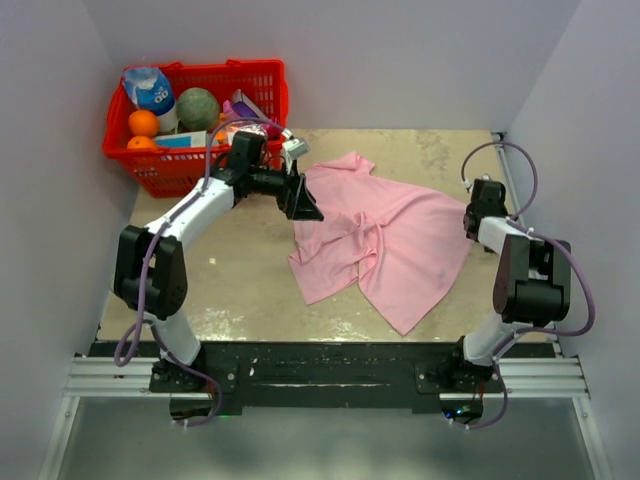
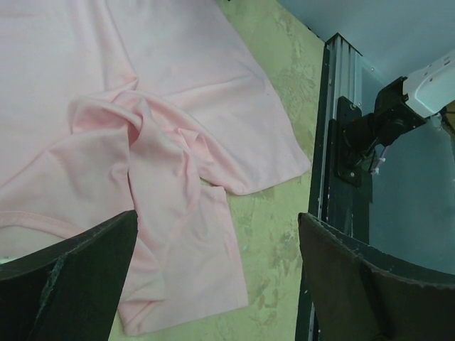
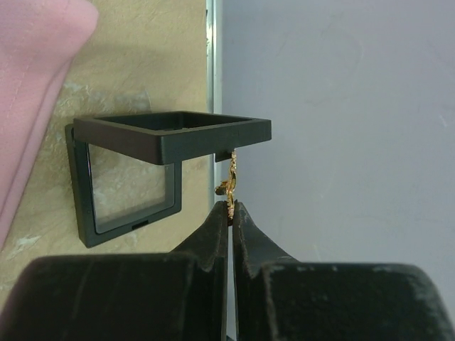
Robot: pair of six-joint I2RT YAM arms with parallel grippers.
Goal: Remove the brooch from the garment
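Observation:
A thin gold brooch (image 3: 231,186) sticks out from between the fingertips of my right gripper, which is shut on it. Its far end overlaps the front edge of a black open-framed box (image 3: 206,136); whether they touch I cannot tell. In the top view the right gripper (image 1: 480,190) is at the table's right side, past the garment's edge. The pink garment (image 1: 420,235) lies spread with folds over the middle of the table. Above its left part my left gripper (image 1: 303,203) stands open, its fingers (image 2: 75,277) wide apart with nothing between them.
A red basket (image 1: 160,175) full of groceries stands at the back left. Walls rise close at both sides, the right wall (image 3: 341,106) just beyond the black box. Bare table (image 1: 230,285) shows left of the garment.

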